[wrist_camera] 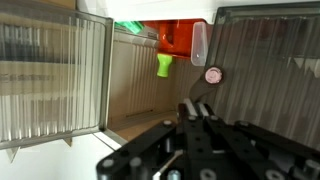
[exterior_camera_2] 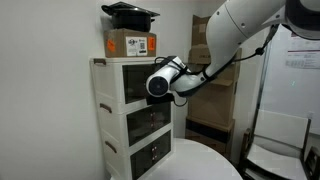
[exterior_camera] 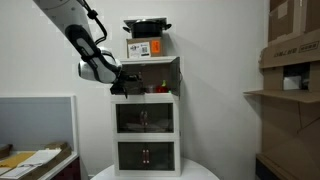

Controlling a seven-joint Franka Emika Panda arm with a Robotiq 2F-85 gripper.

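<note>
My gripper is shut, with nothing visible between its fingers. In exterior view 1 it hangs at the left side of the white cabinet's [exterior_camera: 147, 98] top compartment. Seen from the wrist, a ribbed translucent door panel [wrist_camera: 40, 70] swings out on the left. Another ribbed panel [wrist_camera: 265, 75] lies on the right, close to my fingertips. A small round pinkish knob [wrist_camera: 213, 75] is just above the fingers. Between the panels, the compartment shows a red item [wrist_camera: 177, 38], a yellow-green item [wrist_camera: 164, 65] and a clear container [wrist_camera: 199, 45].
A cardboard box [exterior_camera: 144, 47] and a black pot [exterior_camera: 148, 27] stand on top of the cabinet. Stacked cartons [exterior_camera: 291, 80] are at the far right. Below, the white round table [exterior_camera: 200, 173] is clear where it shows.
</note>
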